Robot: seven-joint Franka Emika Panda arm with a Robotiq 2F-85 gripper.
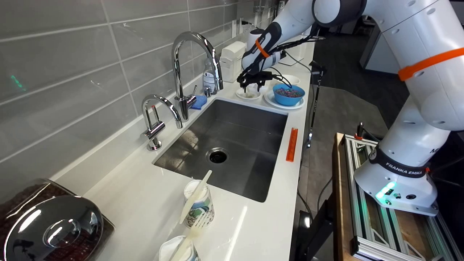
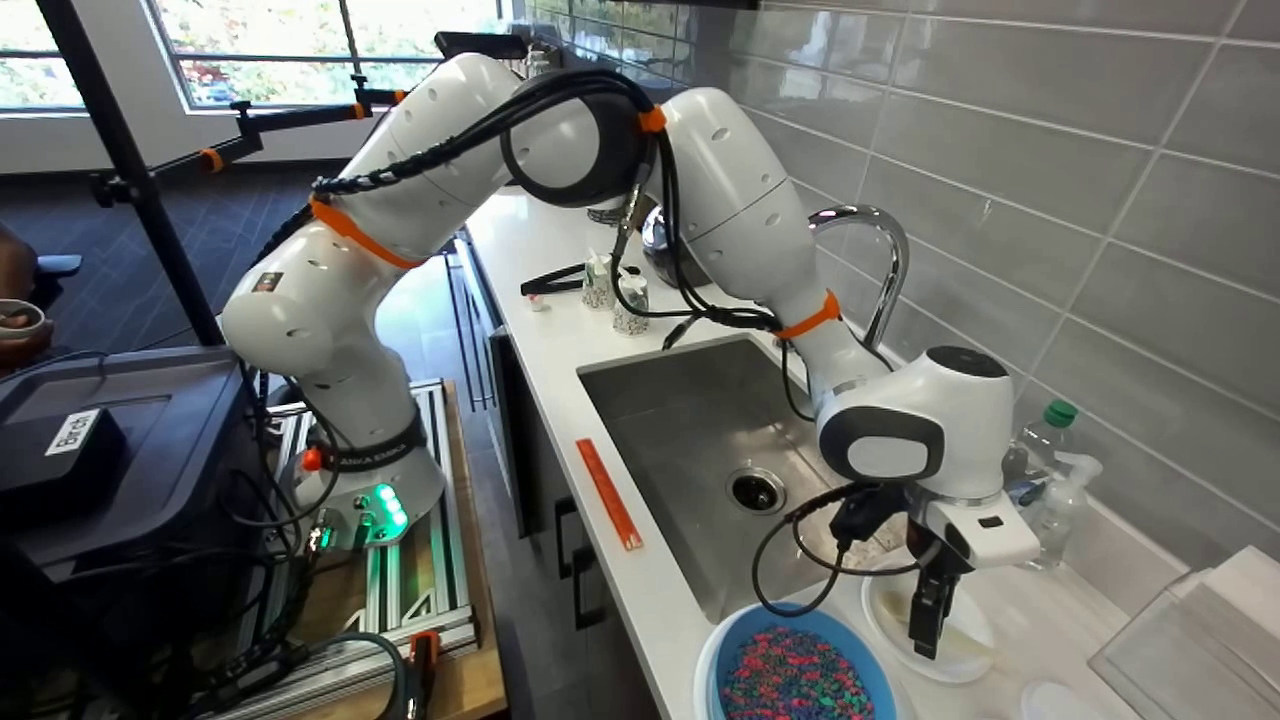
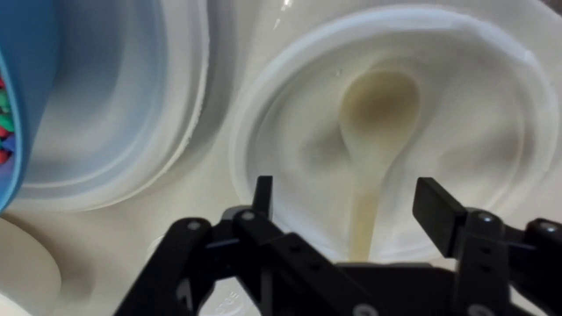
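Note:
In the wrist view a pale spoon (image 3: 379,121) lies in a shallow white dish (image 3: 295,131), its bowl away from me. The gripper is open over the dish's near side, one finger left and one right of the spoon's handle, nothing held between them. The dark gripper body hides the handle's end. Exterior view 1 has the gripper (image 1: 252,87) low over the white dish (image 1: 248,94) at the sink's far end. In exterior view 2 the dish (image 2: 948,630) lies beneath the gripper, partly covered by it.
A blue bowl (image 1: 288,94) of coloured bits stands on a white plate close by the dish. The sink (image 1: 208,143) adjoins, with an orange bar (image 1: 292,145) along its edge. A soap bottle (image 2: 1062,510) stands near the wall.

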